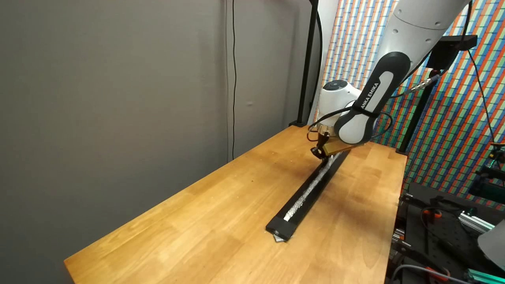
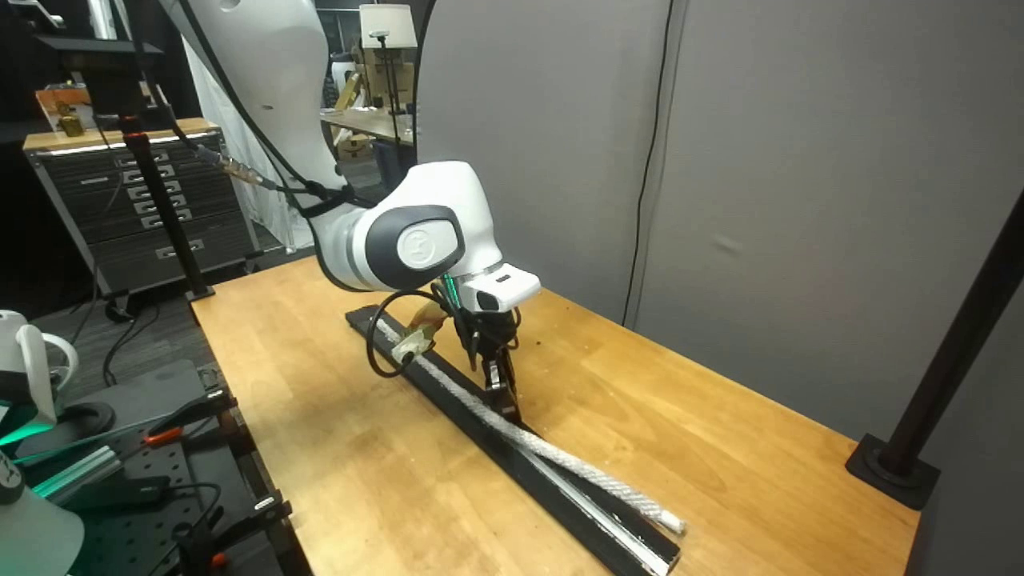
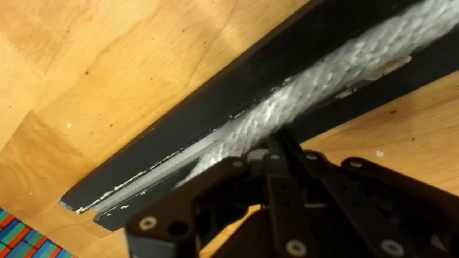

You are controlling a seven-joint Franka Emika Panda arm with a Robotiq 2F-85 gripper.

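A white braided rope [image 2: 586, 470] runs along a long black channel strip [image 2: 461, 416] lying on the wooden table. In exterior view 2 its near end rests off the pale groove, toward the back edge of the strip. Farther up, the wrist view shows the rope [image 3: 327, 77] over the middle of the strip [image 3: 172, 142], while the groove lies bare at lower left. My gripper [image 2: 509, 414] points down at the strip's back side, right against the rope. Its fingers look shut in the wrist view; the gripper hides whatever is between their tips.
A yellowish block-like part [image 1: 341, 146] is attached beside the gripper, low over the strip. Black posts [image 2: 936, 384] stand at the table's edges, and a grey wall [image 1: 142, 94] borders the back. Much of the wooden table [image 1: 199, 227] is clear.
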